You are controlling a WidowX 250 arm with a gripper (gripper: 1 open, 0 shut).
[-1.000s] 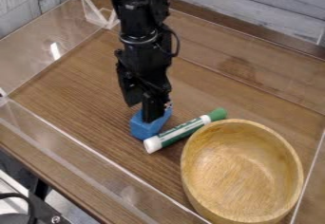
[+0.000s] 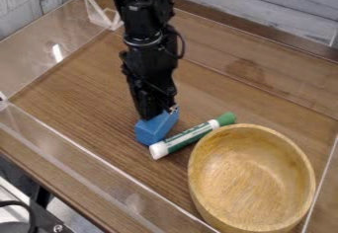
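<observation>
The black gripper (image 2: 153, 109) is lowered at the centre of the camera view, its tip right at a blue block (image 2: 153, 130) on the wooden table (image 2: 73, 114). The gripper looks narrow, but its fingers are too dark to tell whether they are open or shut. A white tube with one green end lies diagonally just right of the block.
A large yellow bowl (image 2: 251, 178) fills the lower right. Clear plastic walls edge the table at the left and front. The wood behind and left of the gripper is free.
The gripper has shifted slightly to the left since a second ago. The block and tube look almost unmoved.
</observation>
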